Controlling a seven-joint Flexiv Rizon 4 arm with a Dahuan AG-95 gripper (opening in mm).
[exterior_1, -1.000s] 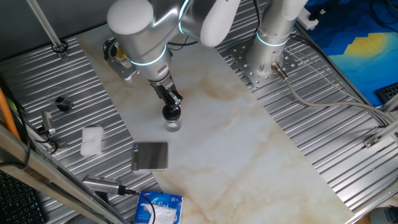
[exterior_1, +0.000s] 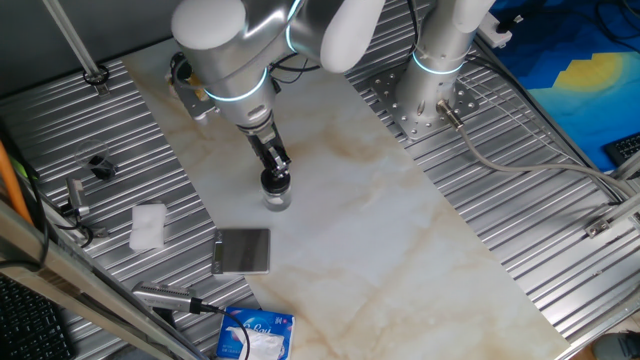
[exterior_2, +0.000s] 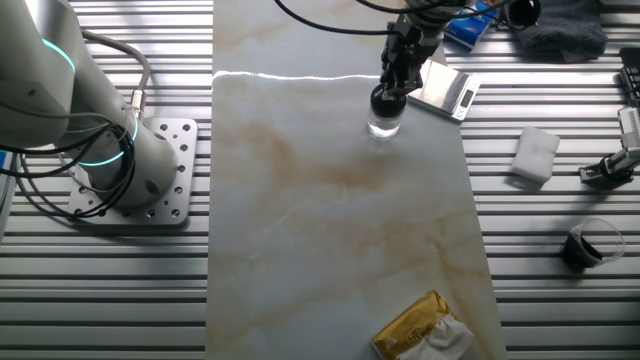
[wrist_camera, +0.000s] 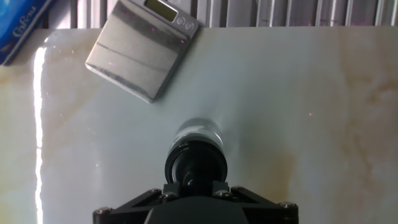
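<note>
A small clear jar (exterior_2: 384, 126) with a round black lid (wrist_camera: 196, 163) stands upright on the marble-patterned board. The lid sits on top of the jar in every view. My gripper is right at the lid, coming down on it from above and touching or nearly touching it. Its dark fingers (exterior_1: 272, 155) merge with the black lid, so whether they close on it cannot be made out. In the wrist view the jar's clear body shows just beyond the lid.
A flat silver scale (exterior_1: 241, 251) lies close to the jar at the board's edge. Beyond it is a blue tissue pack (exterior_1: 268, 330). A gold pack (exterior_2: 412, 326) lies farther along the board, and a white block (exterior_2: 536, 154) rests on the metal slats. Most of the board is clear.
The wrist has turned somewhat about the gripper's axis, seen in the bracket at the arm's left. The jar, lid and scale stay in place.
</note>
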